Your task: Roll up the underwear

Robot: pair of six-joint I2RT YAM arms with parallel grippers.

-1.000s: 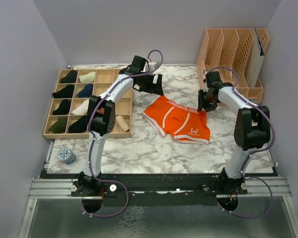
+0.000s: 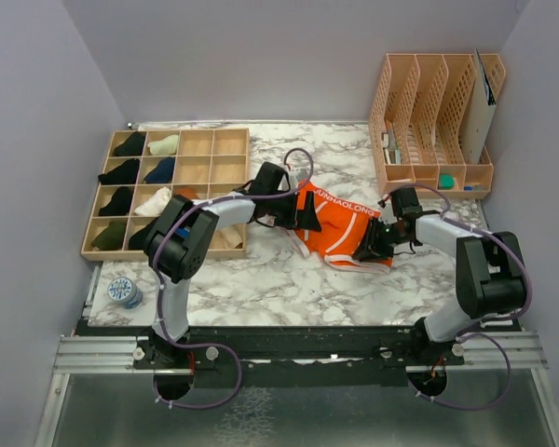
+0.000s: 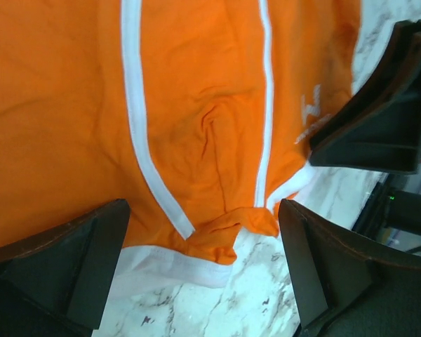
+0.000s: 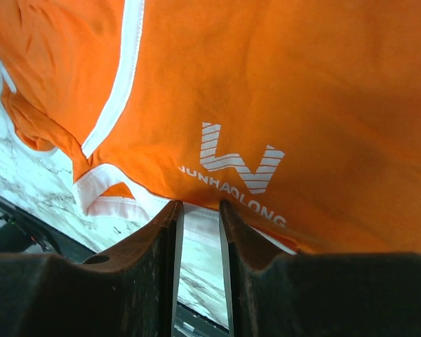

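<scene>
Orange underwear (image 2: 331, 223) with white trim lies spread on the marble table, its lettered waistband toward the back. Over its left leg my left gripper (image 2: 307, 212) stands open; orange cloth (image 3: 196, 126) and a white hem fill the view below its wide-set fingers (image 3: 77, 267). My right gripper (image 2: 366, 250) is at the front right leg, by the white W logo (image 4: 242, 161). A narrow gap parts its fingers (image 4: 168, 239), whose tips are over the white hem (image 4: 200, 219). Whether they touch the cloth, I cannot tell. A black right-gripper finger (image 3: 379, 105) shows in the left wrist view.
A wooden compartment box (image 2: 195, 168) with rolled dark and white items stands at the left. At the back right is a slotted organizer (image 2: 419, 88). A blue-and-white round tin (image 2: 125, 292) sits front left. Bare marble (image 2: 261, 298) lies in front of the underwear.
Both grippers have come forward from the waistband side over the underwear. The right one has moved to the front right hem, and its fingers show close together. The cloth looks largely unmoved.
</scene>
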